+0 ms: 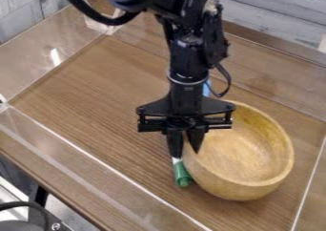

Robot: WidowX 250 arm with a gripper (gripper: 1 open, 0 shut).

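Observation:
My black gripper (185,130) points down over the middle of the wooden table. Its fingertips are at the left rim of a cream-tan bowl (249,163), shut on something there that looks like that rim. A green-tipped, white-bodied object (181,174) lies just left of the bowl, below my fingers, partly hidden by them. A small blue thing (207,88) shows behind the gripper, mostly covered.
The wooden table (90,111) is otherwise clear to the left of the gripper and bowl. A raised wooden edge and pale planks run along the back. A black cable sits at the lower left corner.

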